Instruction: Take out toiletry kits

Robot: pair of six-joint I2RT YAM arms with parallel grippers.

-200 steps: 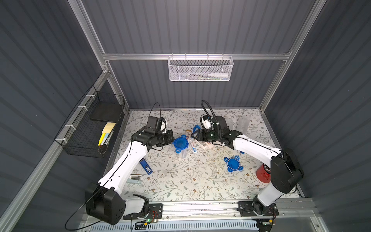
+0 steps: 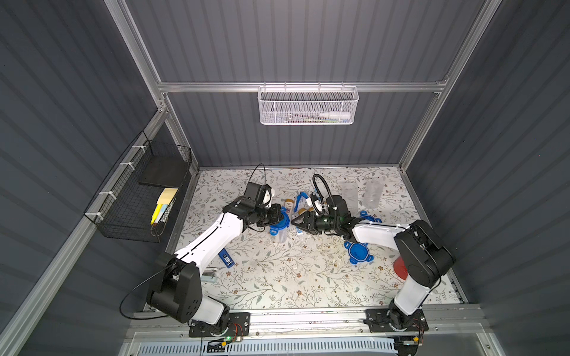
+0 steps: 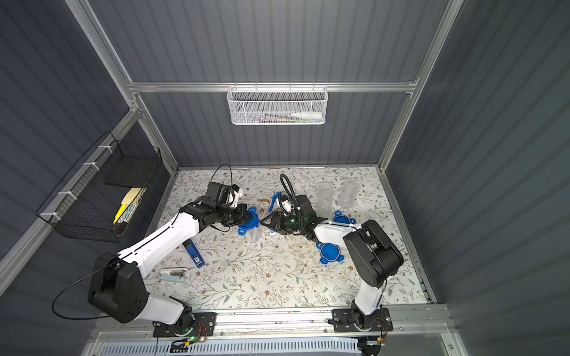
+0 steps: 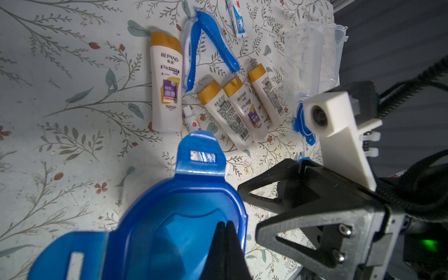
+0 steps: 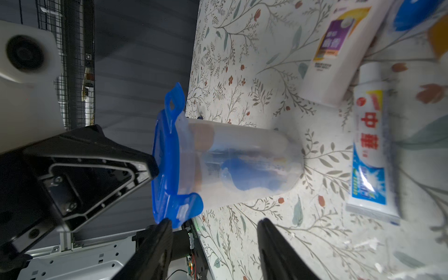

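Observation:
A translucent container (image 5: 242, 158) with a blue lid (image 4: 154, 224) stands on the table; a blue patch shows through its wall. My left gripper is shut, its tips at the lid's right edge in the left wrist view; whether they grip anything there is hard to see. Close by on the right, my right gripper is open and empty beside the container. On the cloth lie a large shampoo bottle (image 4: 167, 84), several smaller bottles (image 4: 245, 107), a folded blue item (image 4: 212, 39) and a toothpaste tube (image 5: 372, 144).
A second blue lid (image 2: 358, 252) is at right, with clear boxes (image 2: 373, 192) behind the right arm. A blue object (image 2: 225, 257) lies front left, and a red container (image 2: 401, 268) is partly behind the right arm. The front middle is clear.
My left gripper has moved right, onto the blue lid. My right gripper has come forward toward the container. The container has stayed about where it was.

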